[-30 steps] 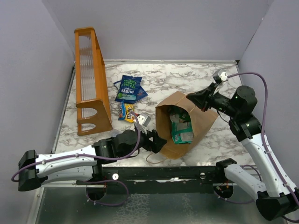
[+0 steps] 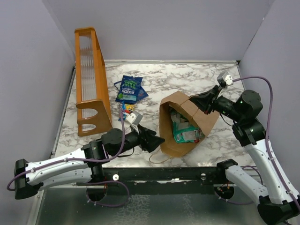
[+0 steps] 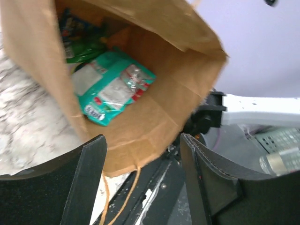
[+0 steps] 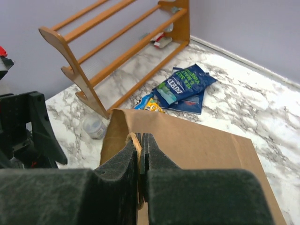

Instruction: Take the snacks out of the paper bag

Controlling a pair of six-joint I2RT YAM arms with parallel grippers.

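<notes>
The brown paper bag (image 2: pixel 206 119) lies on its side with its mouth towards my left arm. Inside rests a teal-and-white snack pack (image 3: pixel 115 89), and deeper in is a dark green pack (image 3: pixel 83 49), partly in shadow. Just outside the mouth, my left gripper is open, nothing between its fingers. My right gripper is shut on the bag's thin twisted handle (image 4: pixel 137 145), above the bag's upper side. Blue snack packs (image 2: pixel 129 89) lie on the table behind my left arm, with a yellow pack (image 2: pixel 128 108) partly hidden by that arm.
A wooden rack (image 2: pixel 91 79) stands along the left side of the marble table (image 2: pixel 161 75). A clear round container (image 4: pixel 93 126) sits near the rack. A loose handle (image 3: pixel 124 204) hangs from the bag's near edge. Bare table lies behind the bag.
The bag has shifted slightly right, its mouth showing more of the teal pack. The left arm has swung, and now covers more of the yellow pack.
</notes>
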